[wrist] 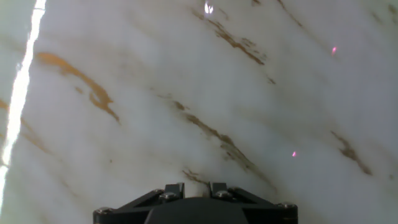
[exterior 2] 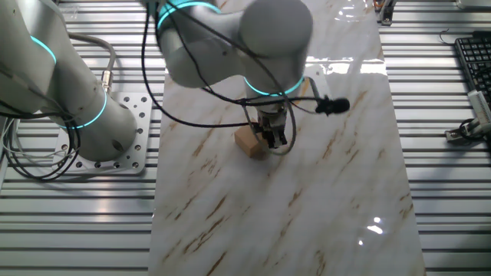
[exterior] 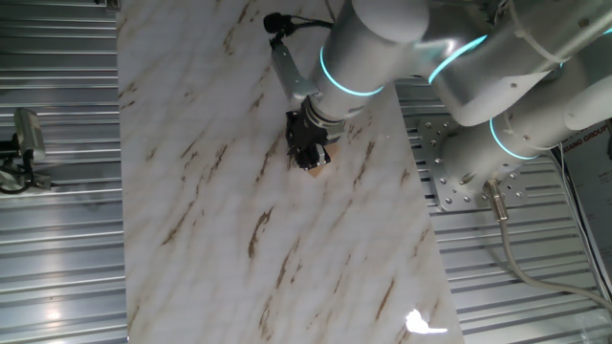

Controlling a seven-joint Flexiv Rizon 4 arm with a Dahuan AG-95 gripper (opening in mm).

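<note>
A small tan cardboard box rests on the marble-patterned table. My gripper hangs right beside it in exterior view 2; whether they touch cannot be told. In exterior view 1 the gripper covers most of the box, leaving only a tan edge in sight. At the bottom of the wrist view, the dark fingertips stand a little apart, a narrow gap between them with only pale surface showing through. The box does not appear in that view.
The table is bare around the box, with bright light reflections on its surface. Ribbed metal decking borders both sides. A cable loops loosely beside the arm. A keyboard lies far off at the right.
</note>
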